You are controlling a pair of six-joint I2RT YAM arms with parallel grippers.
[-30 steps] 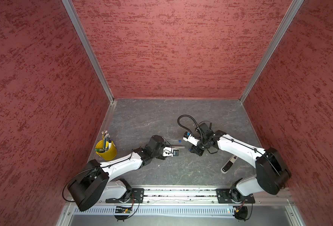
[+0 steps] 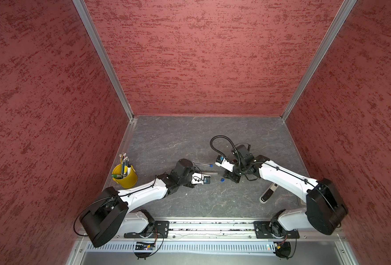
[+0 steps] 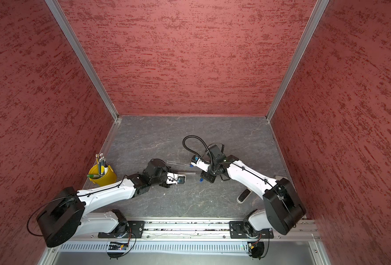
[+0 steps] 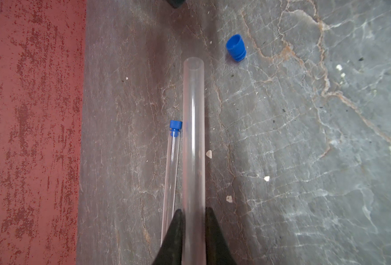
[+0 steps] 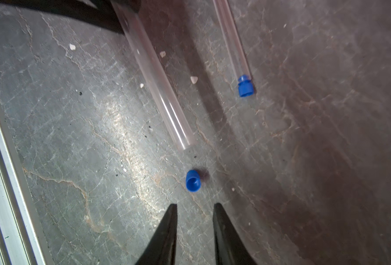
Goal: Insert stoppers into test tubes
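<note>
My left gripper is shut on a clear test tube (image 4: 193, 114), held out horizontally with its uncapped end toward the right arm. A second, thinner-looking tube (image 4: 170, 176) with a blue stopper (image 5: 245, 88) in its end lies on the table alongside. A loose blue stopper lies on the table just beyond the open end of the held tube, seen also in the right wrist view below that end. My right gripper stands open above the table near the loose stopper, nothing between its fingers.
A yellow cup (image 2: 124, 178) of tubes and pens stands at the far left. A dark elongated object (image 2: 268, 192) lies at the front right under the right arm. The back of the table (image 2: 169, 132) is clear, as is the front middle.
My right gripper dropped the blue stopper just off the open end of the clear test tube. The blue stopper now lies on the table. The right gripper has shifted slightly. The left gripper holds the tube nearly where it was.
</note>
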